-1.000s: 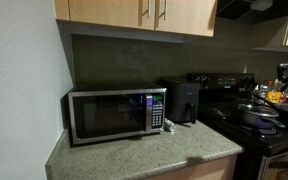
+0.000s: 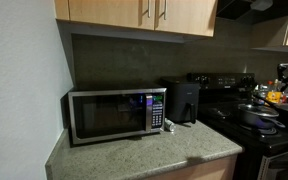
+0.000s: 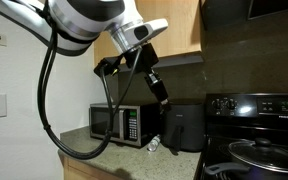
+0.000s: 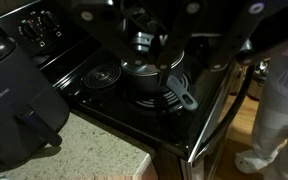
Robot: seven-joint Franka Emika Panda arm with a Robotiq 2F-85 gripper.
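Observation:
Above the stove hangs my gripper, its dark fingers across the top of the wrist view. It stands open, and I see nothing held in it. Below it in that view, a pot (image 4: pixel 139 82) with a grey handle (image 4: pixel 184 96) rests on the black stovetop (image 4: pixel 76 98). In exterior view 2 the white arm (image 3: pixel 79 22) reaches in from the upper left, well in front of the counter. The lidded pot (image 3: pixel 267 158) is at the lower right there.
A silver microwave (image 2: pixel 114 114) and a black air fryer (image 2: pixel 181 100) stand on the speckled counter (image 2: pixel 134 158). Cabinets (image 2: pixel 134 12) hang above. Open counter lies before the microwave. At the wrist view's right edge, someone in light trousers (image 4: pixel 280 110) stands near the stove.

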